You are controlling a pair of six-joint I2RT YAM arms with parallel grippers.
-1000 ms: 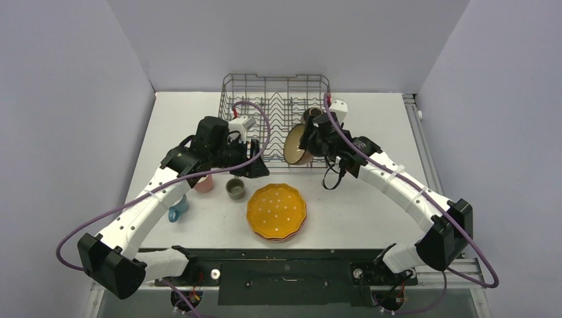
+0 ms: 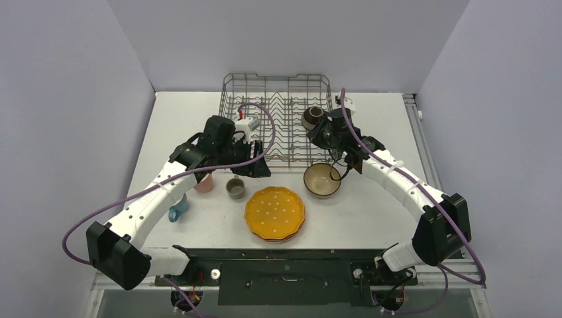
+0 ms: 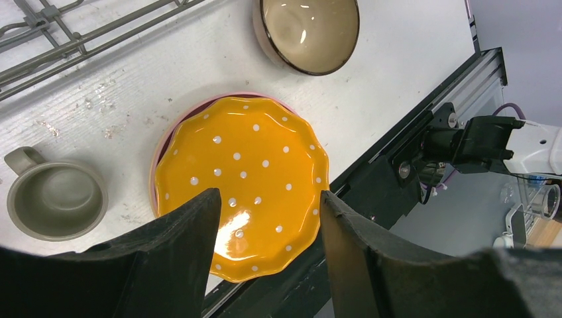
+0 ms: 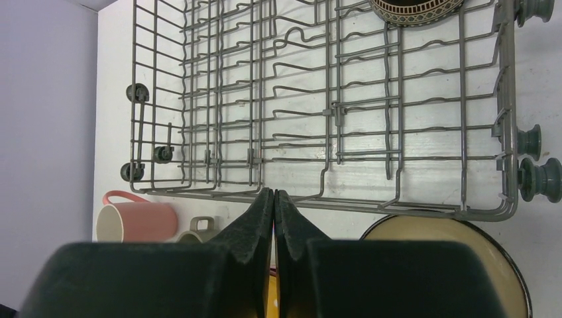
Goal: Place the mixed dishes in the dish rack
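My left gripper hangs open above a yellow dotted plate (image 3: 252, 165), which lies on a pink dish (image 3: 160, 152). A grey-green mug (image 3: 56, 199) stands left of the plates. My right gripper is shut, nothing between its fingers, over the right part of the dish rack (image 4: 461, 99). A patterned dark bowl (image 4: 414, 16) rests in the rack's back right. A beige bowl (image 2: 322, 180) with dark rim lies on the counter in front of the rack, right of the plates.
A pink mug (image 4: 142, 222) and a blue mug (image 2: 176, 210) stand at the left. The counter (image 2: 371, 218) is clear at the front right. Walls close in both sides and the back.
The beige bowl has moved from tilted in the rack, under my right gripper, down and right onto the counter. My right arm has shifted rightward; the left has moved slightly.
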